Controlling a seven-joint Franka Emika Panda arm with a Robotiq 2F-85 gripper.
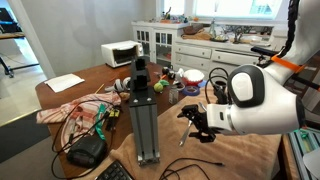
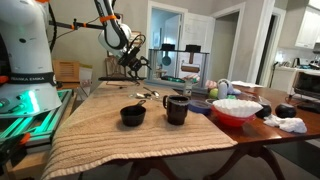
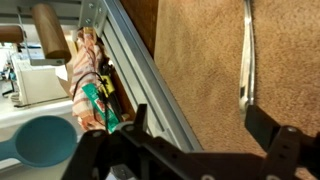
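Note:
My gripper is open over the brown cloth, with nothing between its fingers in the wrist view. A thin silver utensil, apparently a spoon (image 3: 248,50), lies on the cloth. Its near end reaches the tip of the right-hand finger (image 3: 262,127); I cannot tell whether they touch. In exterior view 1 the gripper (image 1: 199,125) hangs low, just right of that spoon (image 1: 185,132). Exterior view 2 shows the gripper (image 2: 133,67) small and far off, at the far end of the table.
A tall grey metal post (image 1: 145,120) stands close left of the gripper. Cables (image 1: 190,163) run along the cloth nearby. Exterior view 2 shows a black bowl (image 2: 133,115), a dark mug (image 2: 177,110) and a red bowl (image 2: 235,118) at the other end.

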